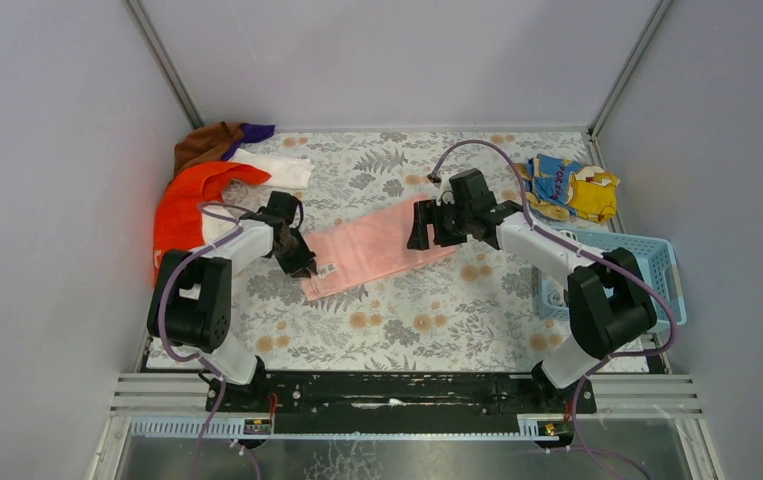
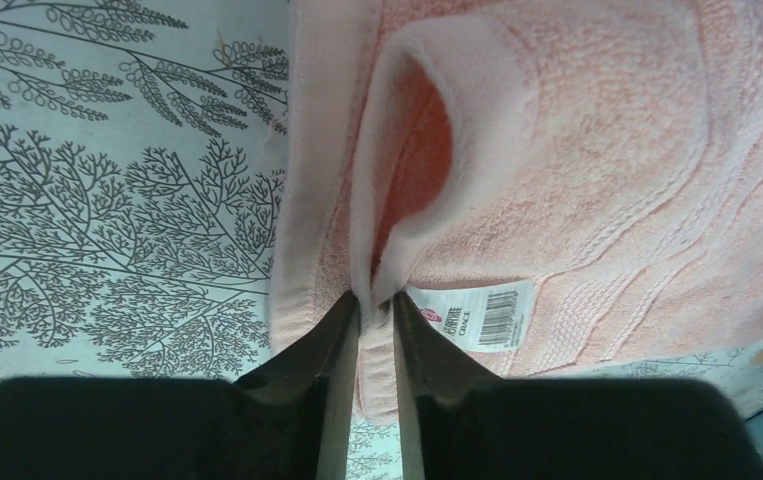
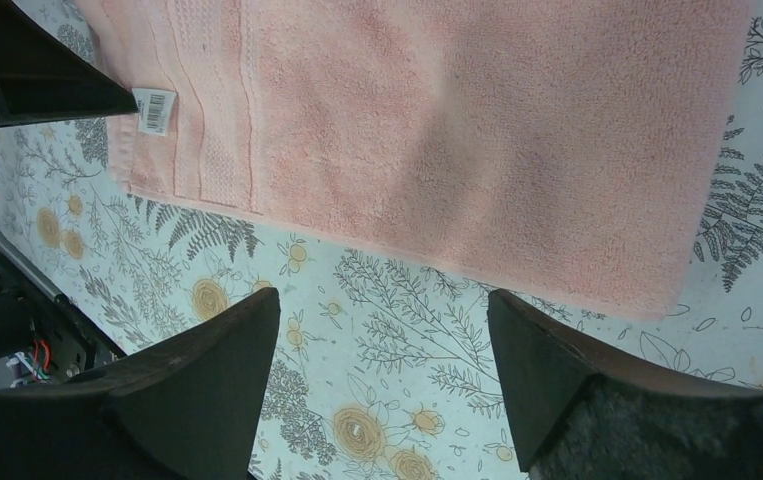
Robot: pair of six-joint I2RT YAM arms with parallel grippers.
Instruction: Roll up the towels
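A pink towel (image 1: 372,245) lies slantwise across the middle of the table, with a lengthwise fold at its left end and a white label (image 2: 477,318). At that end my left gripper has closed in on a raised fold of the towel, which is bunched between its fingertips beside the label. Over the towel's right part hovers my right gripper (image 1: 431,243), open. Its fingers (image 3: 232,350) are wide apart in the right wrist view, nothing between them, with the towel's near edge beyond the tips.
Orange, brown and white cloths (image 1: 197,205) are heaped at the left. A blue and yellow cloth (image 1: 569,188) lies back right, a blue basket (image 1: 662,275) in front of it. The patterned table (image 1: 407,330) is clear at the front.
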